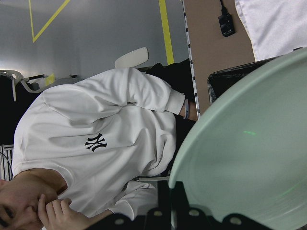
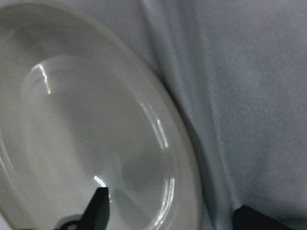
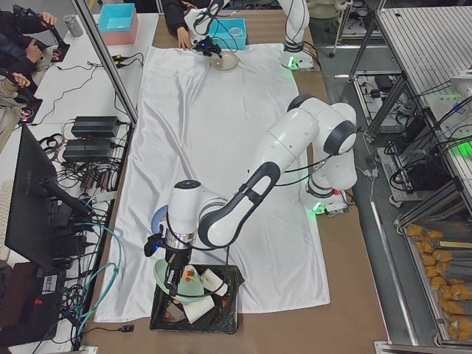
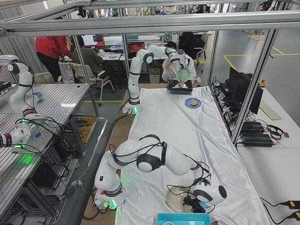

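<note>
A pale green bowl [image 1: 249,143] is pinched at its rim by my left gripper, held over a black bin [image 3: 228,317] with crumpled foil and white items inside, at the near end of the cloth. At the other end, my right gripper [image 4: 192,204] is low over a cream plate [image 4: 174,201]; in the right wrist view its two fingers stand apart at the plate's rim, one above the plate, one by the cloth, with nothing seen gripped.
A blue plate [image 4: 193,102] with a yellow item lies beside the bin. A blue tub [image 4: 183,220] stands beyond the right gripper. The white cloth [image 4: 168,126] is clear in the middle. A seated person is close beside the bin.
</note>
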